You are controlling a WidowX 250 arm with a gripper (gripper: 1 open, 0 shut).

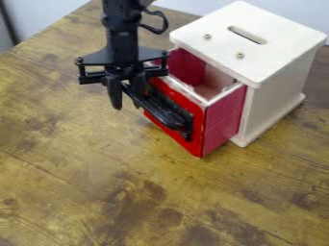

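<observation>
A white wooden cabinet [267,50] with a slot in its top stands at the upper right. Its red drawer [221,126] is pulled out toward the front left, with a dark handle bar [172,116] on its front and a pale inside. My black gripper [126,94] hangs just left of the drawer front, fingers pointing down near the upper end of the handle. Whether they touch the handle, and whether they are open or shut, I cannot tell.
The bare wooden table [90,183] is clear to the left and in front of the cabinet. A pale wall lies beyond its far left corner.
</observation>
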